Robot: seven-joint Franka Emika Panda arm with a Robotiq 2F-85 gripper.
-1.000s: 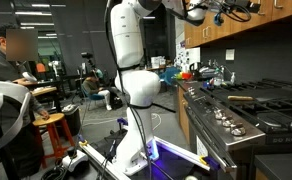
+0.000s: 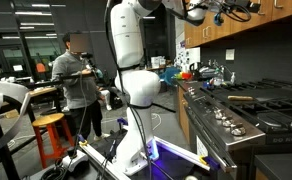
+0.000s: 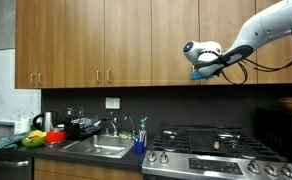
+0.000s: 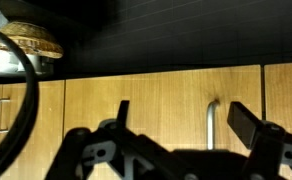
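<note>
In the wrist view my gripper is open, its two dark fingers spread in front of a light wooden cabinet door point(image 4: 154, 98). A slim metal handle point(image 4: 211, 124) on that door shows between the fingers, nearer the right one. Nothing is held, and whether a finger touches the door cannot be told. In exterior view 2 the arm reaches in from the right, with its hand point(image 3: 200, 56) up at the upper cabinets point(image 3: 156, 45). The hand is small at the top right of exterior view 1, where its fingers are hard to make out.
Below the hand are a black stove point(image 3: 208, 140) with knobs and a sink point(image 3: 108, 145). A round woven-looking item point(image 4: 28, 38) lies at the wrist view's upper left. A person point(image 2: 76, 85) stands beyond the arm's base, near a red stool point(image 2: 51, 130).
The person at the left has walked to the right, from the frame's edge toward the arm's base. The arm shows no visible movement in exterior view 1.
</note>
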